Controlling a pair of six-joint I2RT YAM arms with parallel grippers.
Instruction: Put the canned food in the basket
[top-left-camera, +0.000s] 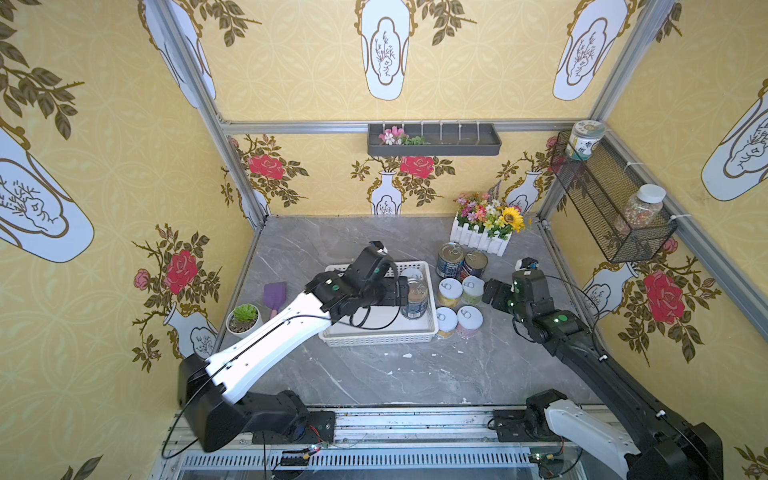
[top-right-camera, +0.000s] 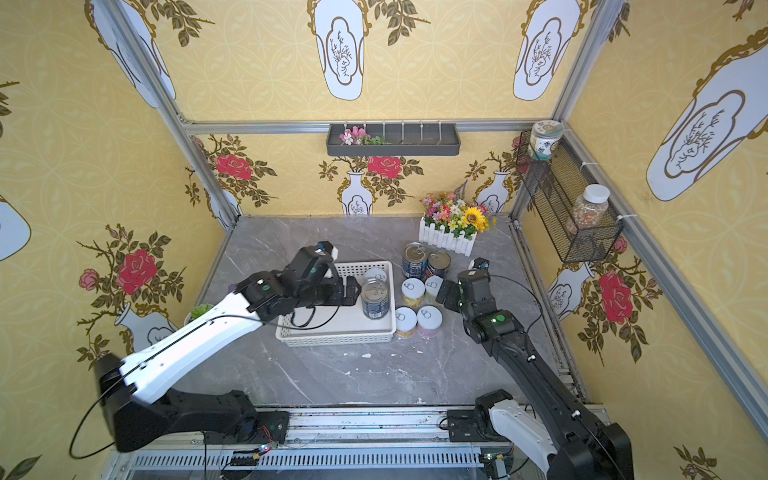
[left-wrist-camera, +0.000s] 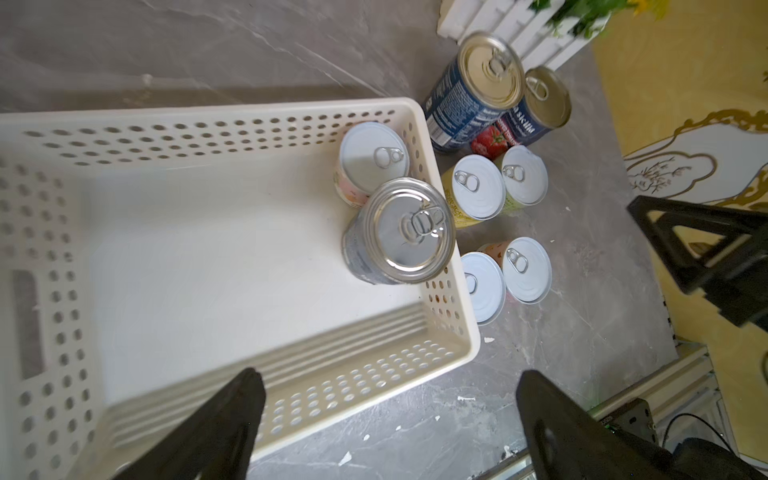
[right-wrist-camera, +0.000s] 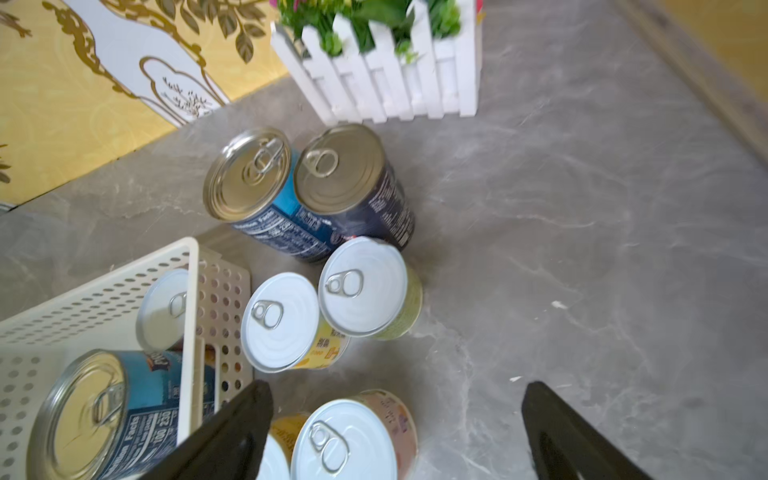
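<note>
The white basket (top-left-camera: 376, 338) holds two cans at its right end. One is a tall blue can (left-wrist-camera: 408, 232); the other is a small white-lidded can (left-wrist-camera: 372, 156) behind it. My left gripper hangs above the basket, its fingers wide apart with nothing between them. Just outside the basket's right wall stand a yellow can (right-wrist-camera: 281, 324), a green can (right-wrist-camera: 372, 288), a pink can (right-wrist-camera: 352, 444) and a small can (top-left-camera: 445, 320). Behind them are a tall blue can (top-left-camera: 449, 258) and a dark can (right-wrist-camera: 344, 176). Right of these, my right gripper is open and empty.
A white planter of flowers (top-left-camera: 480, 236) stands behind the cans. A small potted plant (top-left-camera: 242, 318) and a purple object (top-left-camera: 274, 296) are left of the basket. A wire shelf (top-left-camera: 612, 200) hangs on the right wall. The table's right side is clear.
</note>
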